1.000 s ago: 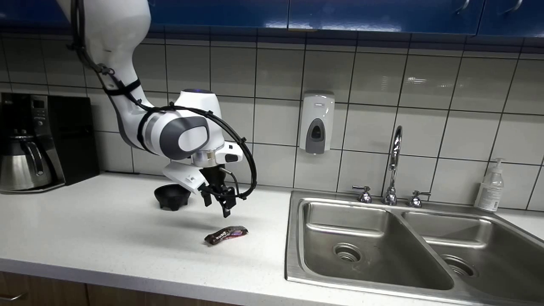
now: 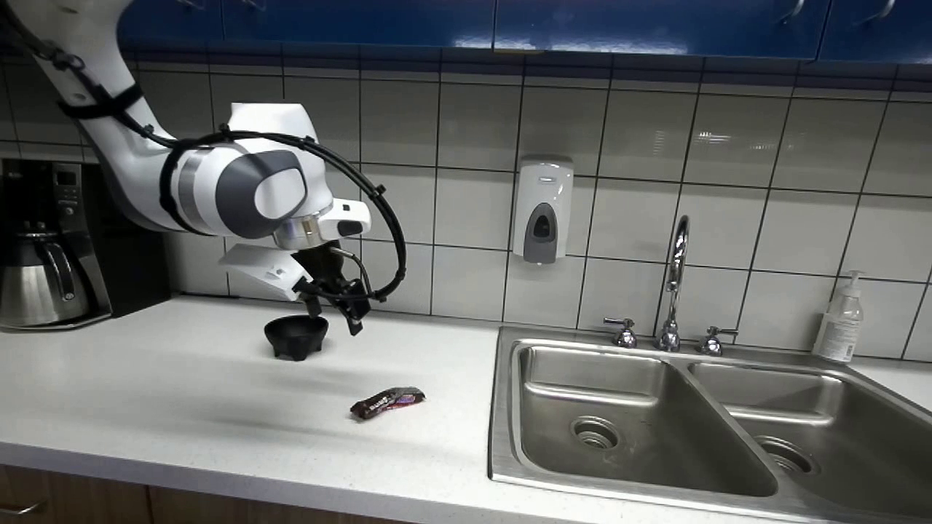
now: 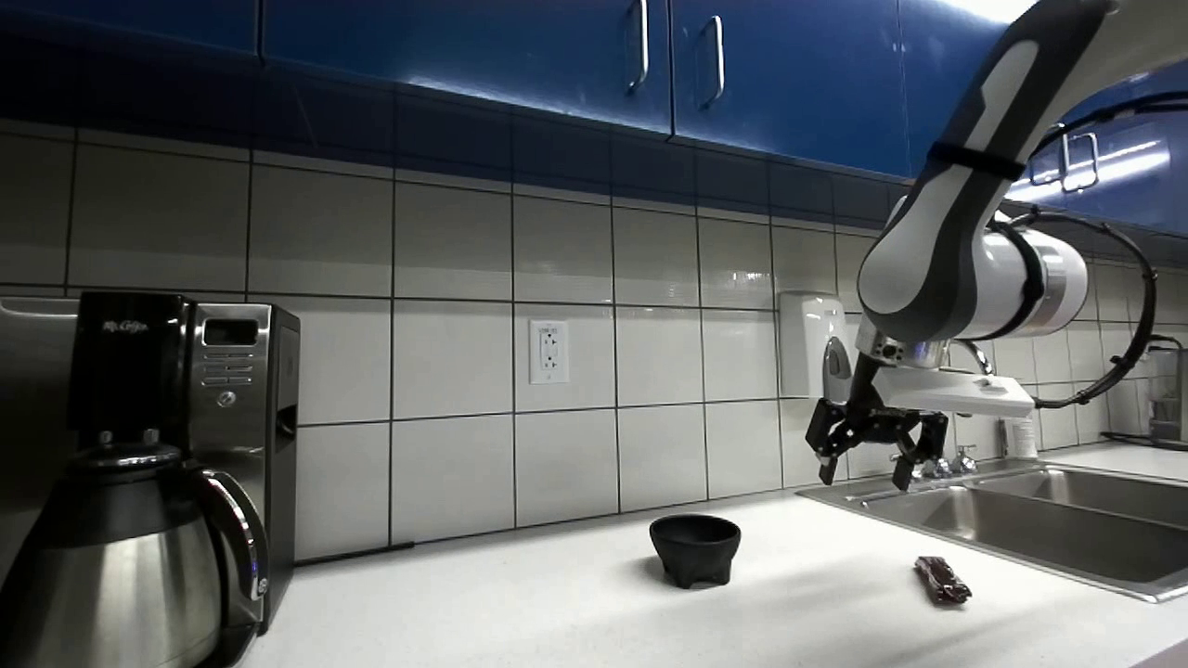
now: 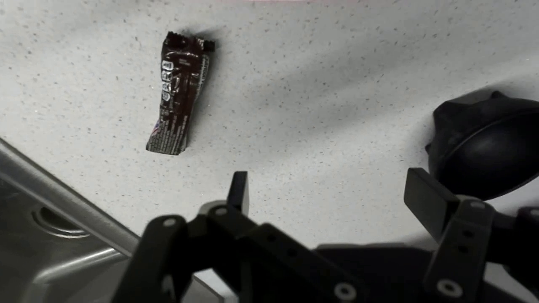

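A brown wrapped candy bar (image 2: 388, 402) lies flat on the white counter, to the left of the sink. Behind it and further left stands a small black footed bowl (image 3: 695, 547), upright; its inside looks empty in the wrist view, where part of the bowl (image 4: 485, 146) is cut off by the right edge. My gripper (image 3: 863, 477) hangs in the air above the counter, between bowl and bar as seen in exterior view 2. Its fingers are spread wide, with only bare counter showing between the fingertips.
A steel double sink (image 2: 504, 410) with a tall faucet (image 2: 675, 279) fills the right side. The coffee maker (image 3: 284, 445) stands at the far left. A soap dispenser (image 2: 543, 209) hangs on the tiled wall. The counter's front left stretch is clear.
My arm has moved up and to the left in exterior view 1, away from above the candy bar and nearer the bowl. Bar and bowl have stayed put.
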